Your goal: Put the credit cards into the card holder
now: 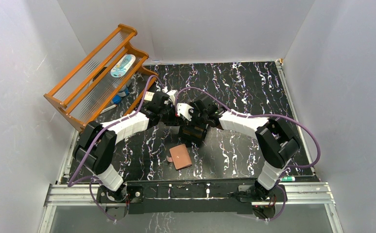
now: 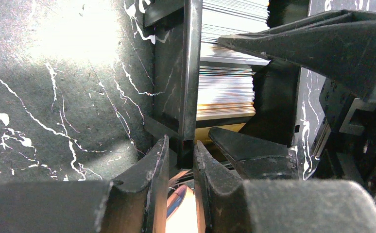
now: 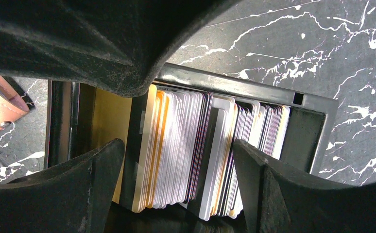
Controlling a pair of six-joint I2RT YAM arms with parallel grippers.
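The black box (image 2: 191, 63) holds two packed rows of cards (image 3: 176, 141) standing on edge. My left gripper is shut on the left edge of the box's rim. Over the box, my right gripper is open, its fingers down among the cards. One fingertip (image 3: 109, 158) lies by a yellow divider; the other (image 3: 249, 158) overlaps the second row, with the first row in the gap. The tan card holder (image 1: 180, 157) lies flat on the table in front of the box. From above, both grippers partly cover the box.
A wooden rack (image 1: 98, 77) with small items stands at the back left. A small pale block (image 1: 148, 96) sits behind the left gripper. The right and back right of the dark marbled table (image 1: 244, 87) are clear.
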